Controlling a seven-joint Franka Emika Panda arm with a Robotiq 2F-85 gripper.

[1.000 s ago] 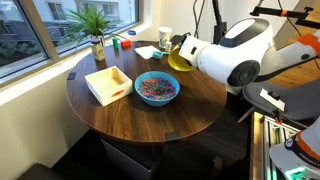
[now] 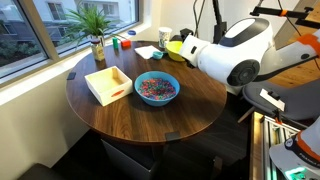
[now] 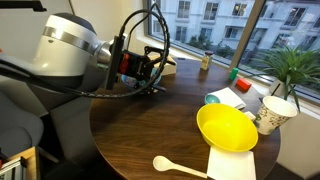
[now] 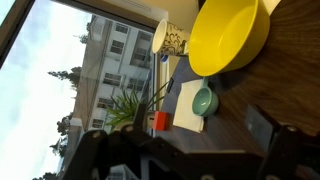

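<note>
My gripper is open, its dark fingers at the bottom of the wrist view with nothing held between them. Beyond it sits a yellow bowl (image 4: 222,40), with a small teal bowl (image 4: 205,101) nearer the fingers. In exterior view 2 the arm comes in from the left, and the yellow bowl (image 3: 228,128) stands well apart from it on the table's right side. A blue bowl (image 2: 157,88) with red contents is in exterior view 1, along with an open cream box (image 2: 108,86). The arm partly hides the yellow bowl (image 2: 174,49) there.
A patterned cup (image 3: 273,114), a plant (image 3: 290,67) and a red object (image 3: 233,74) stand near the window edge. White paper (image 3: 231,166) and a pale spoon (image 3: 180,167) lie by the yellow bowl. The table's front (image 2: 150,122) is bare.
In exterior view 1 the yellow bowl shows farther up and slightly left than one second ago. Blue bowl and box have not moved.
</note>
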